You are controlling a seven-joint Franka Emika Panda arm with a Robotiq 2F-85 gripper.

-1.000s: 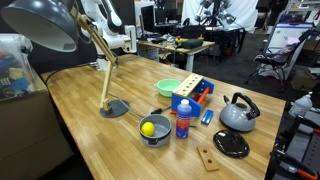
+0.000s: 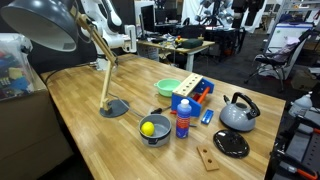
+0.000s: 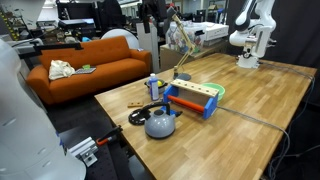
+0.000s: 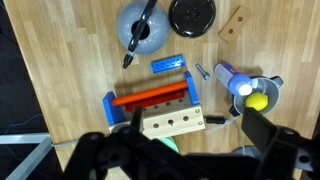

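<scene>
My gripper is open and empty, looking down from high above the table in the wrist view. Below it lies a blue toolbox-like rack [image 4: 190, 88] with a pale holed side [image 4: 172, 122] and an orange-red bar [image 4: 150, 96]. A grey kettle [image 4: 150, 32] with a black handle stands at the top of that view, beside a round black lid [image 4: 192, 14]. To the right, a blue bottle [image 4: 235, 80] stands beside a grey pot [image 4: 264, 94] with a yellow ball [image 4: 257, 101] inside. A small blue block [image 4: 168, 64] lies between kettle and rack.
A wooden piece [image 2: 208, 158] lies near the table's front edge. A green bowl [image 2: 169, 87] sits behind the rack, and a large desk lamp [image 2: 108, 65] rises at the left. The table's far left is mostly bare.
Dark arm parts have come leftward into the top right of exterior view 1, above the table. The objects on the table have not moved.
</scene>
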